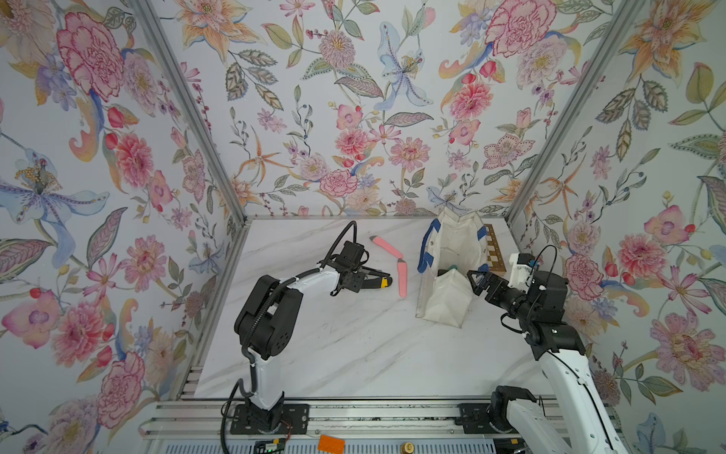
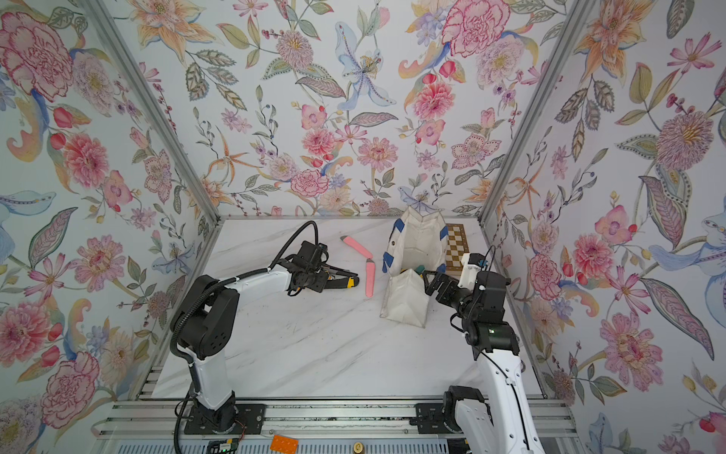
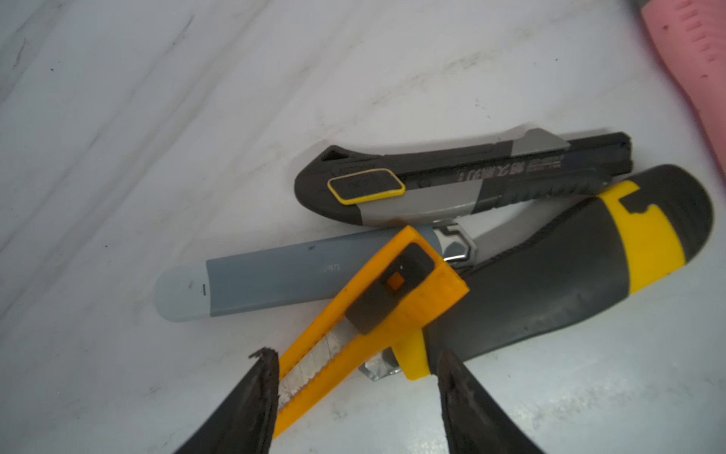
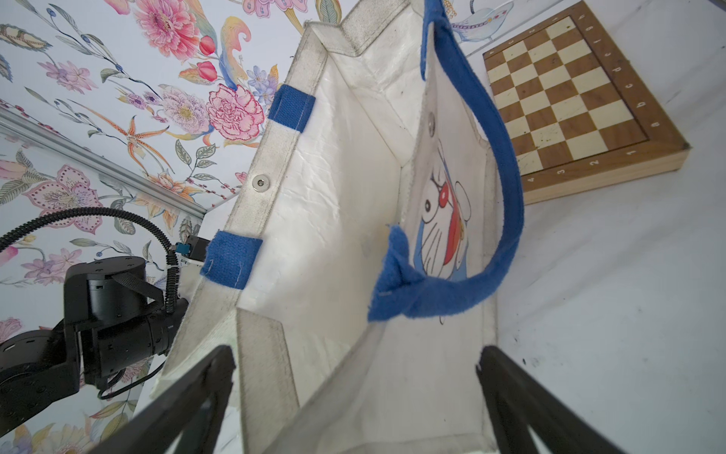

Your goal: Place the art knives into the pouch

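Observation:
A pile of knives lies on the white table: a yellow art knife across a grey-blue knife and a black-yellow knife, with a slimmer black-grey knife behind. My left gripper is over the yellow knife's lower end, open, nothing visibly held. The cream pouch with blue straps stands upright and open at the right; its mouth fills much of the right wrist view. My right gripper is at the pouch's right side, open and empty.
Pink objects lie between the knives and pouch. A wooden chessboard lies behind and right of the pouch. The left and front of the table are clear.

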